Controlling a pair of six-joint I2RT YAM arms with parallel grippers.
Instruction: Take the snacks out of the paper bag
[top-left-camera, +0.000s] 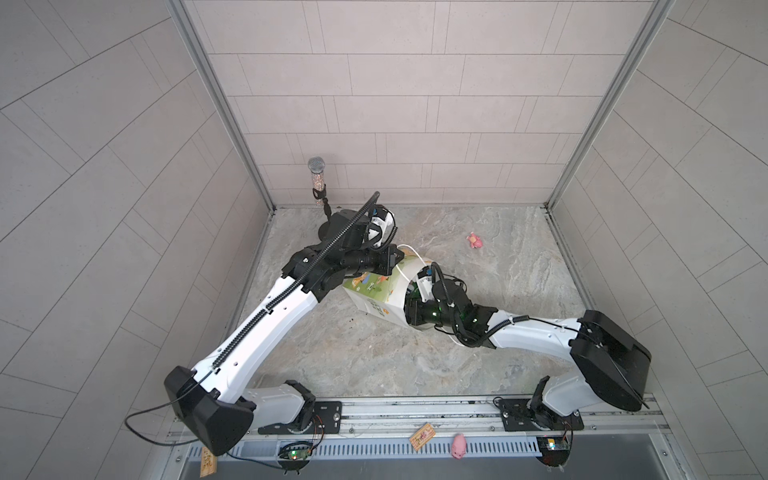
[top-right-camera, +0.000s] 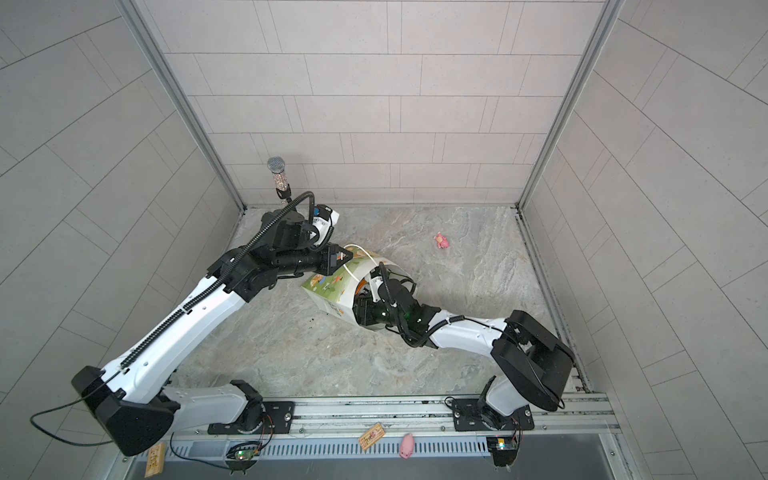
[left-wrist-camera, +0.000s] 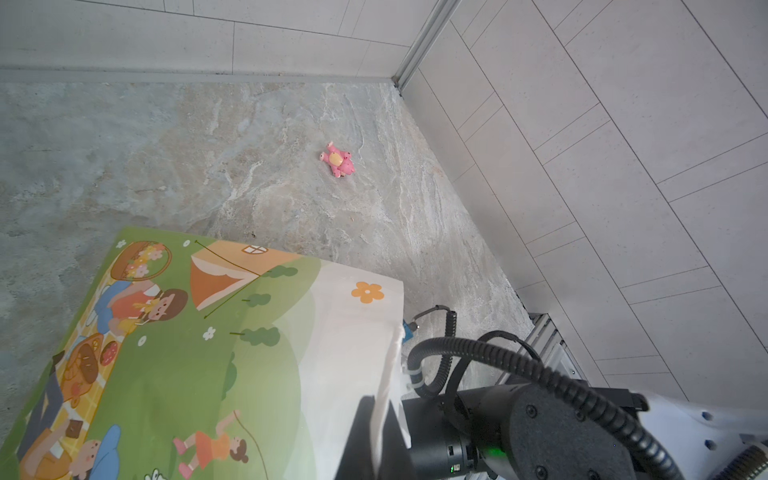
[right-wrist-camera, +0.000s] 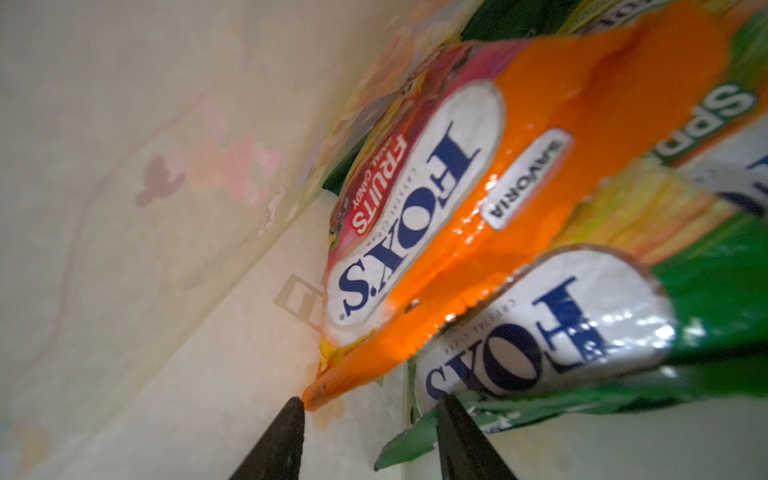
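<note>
A printed paper bag (top-left-camera: 369, 292) lies on its side. My left gripper is shut on the white edge at its mouth, over the bag's printed top. My right gripper is inside the bag, fingers part open, just beside an orange FOX'S candy bag (right-wrist-camera: 512, 168) and a green FOX'S candy bag (right-wrist-camera: 704, 304). More packets show behind them in the right wrist view. The fingertips lie by the packets' lower edges; nothing is clearly held between them.
A small pink toy (left-wrist-camera: 336, 160) lies on the back right of the marble floor. A dark stand with a cylinder (top-left-camera: 318, 180) stands at back left. Walls enclose the sides and back. The front floor is clear.
</note>
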